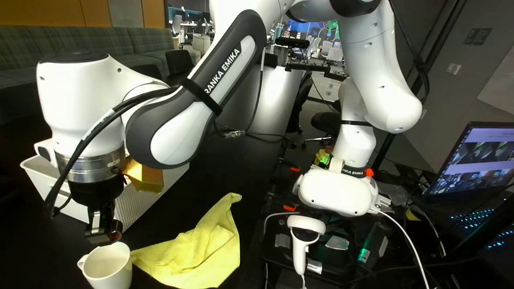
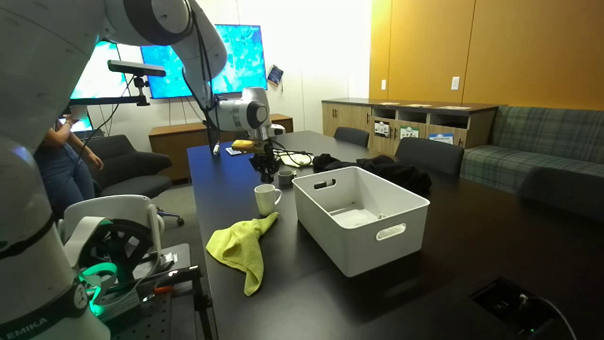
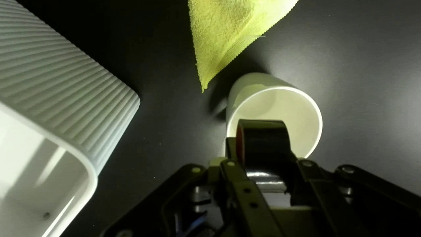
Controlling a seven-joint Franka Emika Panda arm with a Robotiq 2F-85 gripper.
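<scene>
A dark, shiny roll, perhaps tape, with a reddish inner face (image 3: 265,140) is held in my gripper (image 1: 103,234), which is shut on it. Right below, a white mug (image 1: 107,269) stands upright on the black table, its handle on the left in exterior view 1. In the wrist view the roll covers part of the opening of the mug (image 3: 284,104); the roll appears to be just above the rim. Beside the mug lies a crumpled yellow cloth (image 2: 240,246), one corner close to it.
A ribbed white bin (image 2: 339,241) stands close by the mug. Behind the mug in exterior view 2 are a dark grey mug (image 2: 286,177) and a heap of black fabric (image 2: 390,171). Bare table lies in front of the bin.
</scene>
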